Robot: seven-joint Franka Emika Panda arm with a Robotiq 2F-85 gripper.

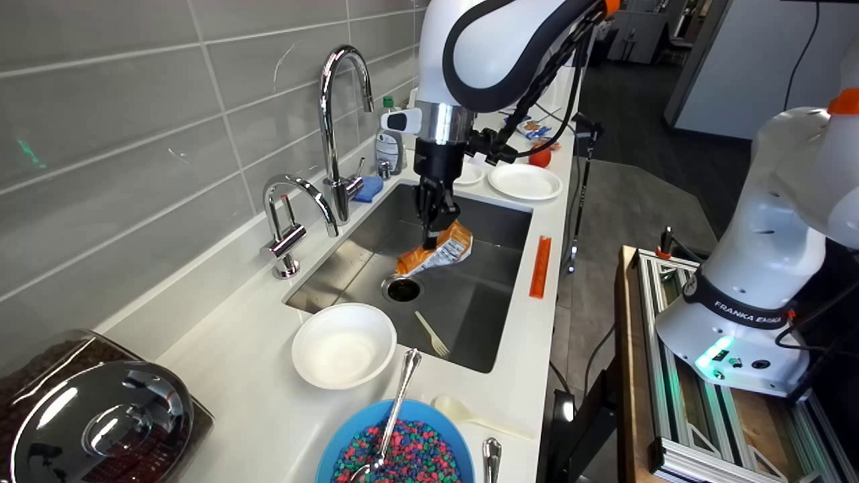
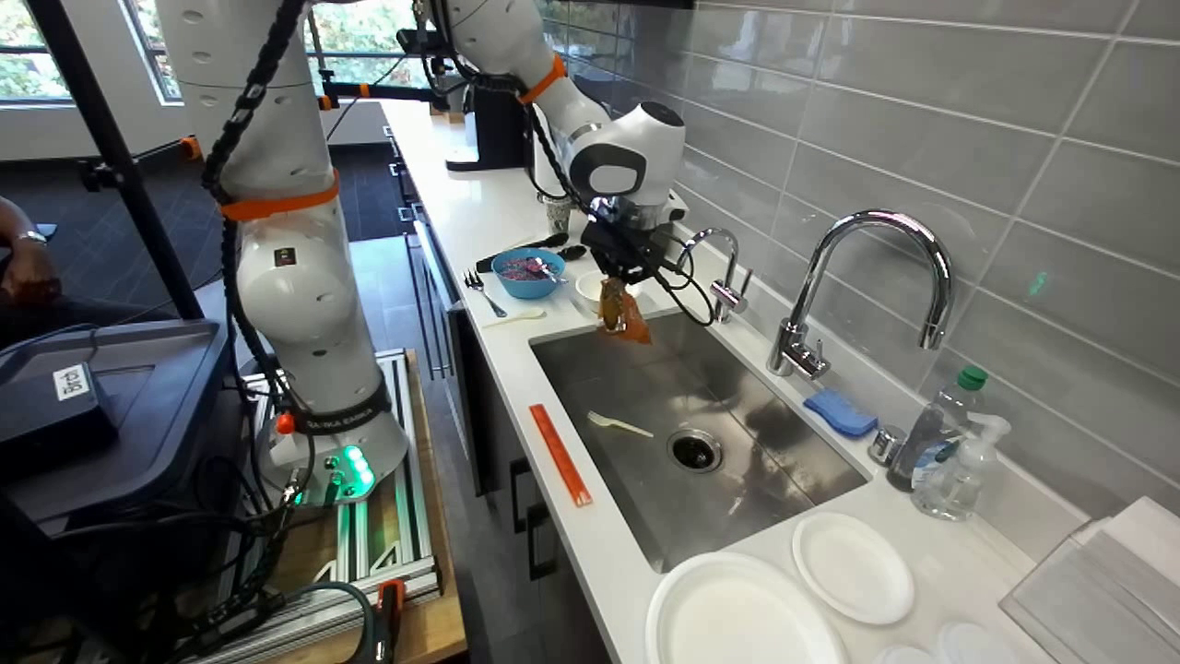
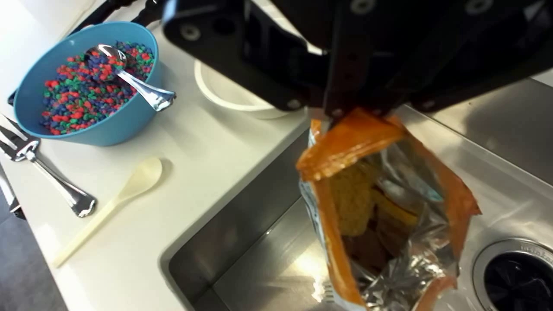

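An orange snack bag (image 1: 447, 249) hangs over the sink, its rim pinched in my shut gripper (image 1: 432, 235). In the wrist view the bag (image 3: 332, 160) gapes open below the fingertips, showing a silver lining and tan chips inside. The gripper is dark there and its fingertips meet at the bag's upper edge. A white bowl (image 1: 343, 346) stands empty on the counter at the sink's near edge. In exterior view 2 the bag (image 2: 631, 319) hides part of that bowl.
The sink (image 2: 619, 470) holds a pale fork (image 2: 619, 424). A blue bowl (image 1: 338, 435) of colourful bits with a metal spoon stands near a pale spoon (image 3: 132, 186). Two faucets (image 1: 330, 137) rise along the wall. White plates (image 1: 525, 182) lie beyond the sink.
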